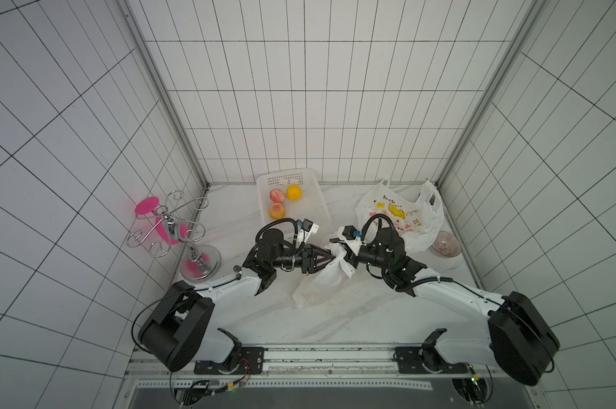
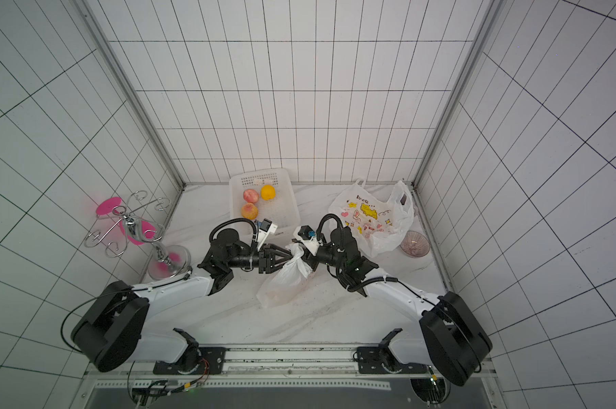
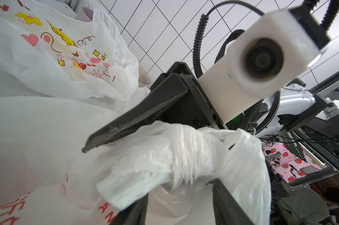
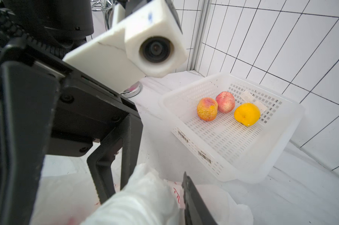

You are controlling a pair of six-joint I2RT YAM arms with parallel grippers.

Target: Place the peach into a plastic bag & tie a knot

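Note:
A thin white plastic bag (image 1: 319, 286) slants across the middle of the table, its gathered neck (image 3: 188, 153) wrapped in folds against a finger of my right gripper (image 1: 344, 251). The folds hide much of that gripper in the right wrist view, where one dark finger (image 4: 195, 200) shows beside them. From the left, my left gripper reaches the neck with its fingers (image 3: 229, 204) apart and plastic lying between and over them; no firm grip shows. A faint pinkish tint (image 4: 73, 220) shows through the bag; a peach inside cannot be made out clearly.
A white basket (image 4: 229, 165) behind holds a yellow-red fruit (image 4: 207, 109), a pink-red fruit (image 4: 225, 102) and a yellow fruit (image 4: 247, 114). A printed bag (image 1: 417, 221) and a round dish (image 1: 446, 244) stand back right, a metal stand (image 1: 175, 228) left. The front table is clear.

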